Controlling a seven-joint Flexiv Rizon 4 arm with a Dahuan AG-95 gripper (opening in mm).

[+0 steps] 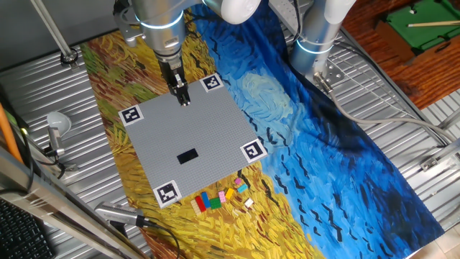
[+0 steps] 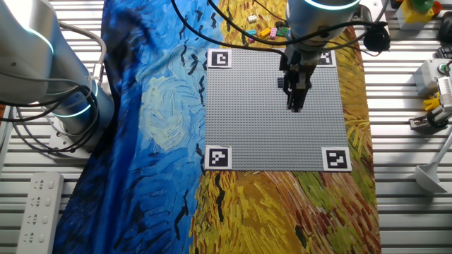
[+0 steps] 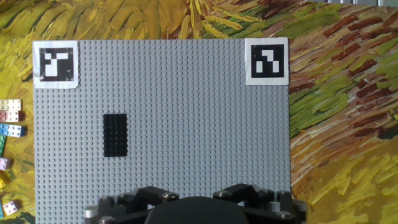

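On the grey studded baseplate (image 1: 154,140) lies a black rectangular brick patch (image 1: 187,155), toward the side near the loose bricks. From the wrist, the black patch (image 3: 115,135) shows left of centre on the baseplate (image 3: 186,112). My gripper (image 1: 185,103) hangs above the far part of the plate, well apart from the patch. In the second exterior view the gripper (image 2: 295,109) points down over the plate. Its two fingers show at the bottom edge of the wrist view, but how wide they stand is unclear. Nothing can be seen held.
Several coloured bricks (image 1: 215,201) lie on the painted cloth beyond one plate edge. Square markers sit at the plate's corners. My arm's base (image 1: 316,54) stands on the blue side of the painted cloth. Most of the plate is bare.
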